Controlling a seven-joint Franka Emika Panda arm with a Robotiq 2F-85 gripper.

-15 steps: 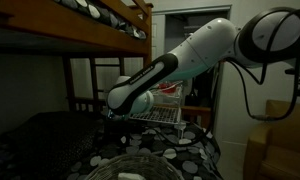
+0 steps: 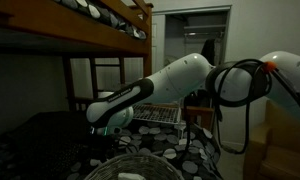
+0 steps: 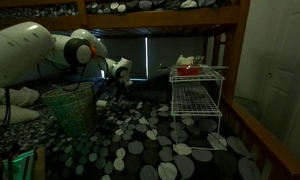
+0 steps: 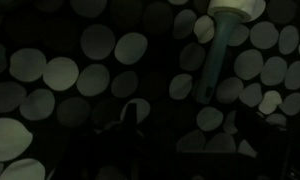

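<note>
My gripper stands open above a dark bed cover [image 4: 95, 80] patterned with pale dots, its dark fingers hard to make out in the wrist view. Nothing shows between them. Ahead of it, near the top of that view, lies a tool with a grey-green handle [image 4: 218, 58] and a whitish head [image 4: 237, 8]. The handle's near end points towards the gap between the fingers. In exterior view 1 the gripper hangs low over the bed, behind the wicker basket [image 2: 98, 170]; its tips blend into the dark.
In exterior view 2 the basket [image 3: 72, 110] looks green and stands close to the arm. A white wire rack [image 3: 195, 98] holds a red item [image 3: 187, 72] on top. Overhead runs the upper bunk's wooden rail [image 3: 155, 18]. Much of the dotted cover lies bare.
In exterior view 1 the arm has reached further left and down, bringing the gripper lower over the bed. The basket stays where it was.
</note>
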